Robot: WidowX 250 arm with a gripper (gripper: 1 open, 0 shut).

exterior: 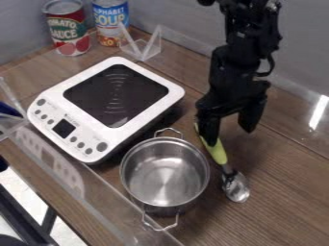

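A black gripper [229, 123] hangs from the arm above a spoon [233, 183] with a yellow-green handle and metal bowl, lying on the wooden table. Its fingers straddle the area over the handle's upper end; whether they touch it is hard to tell. A steel pot [161, 168] with two handles stands left of the spoon. A white induction cooker [77, 125] with a black top sits at the left, behind the pot.
A tomato sauce can [67, 29] and an alphabet soup can [111, 24] stand at the back left, by a clear plastic piece. The table [290, 192] is clear to the right.
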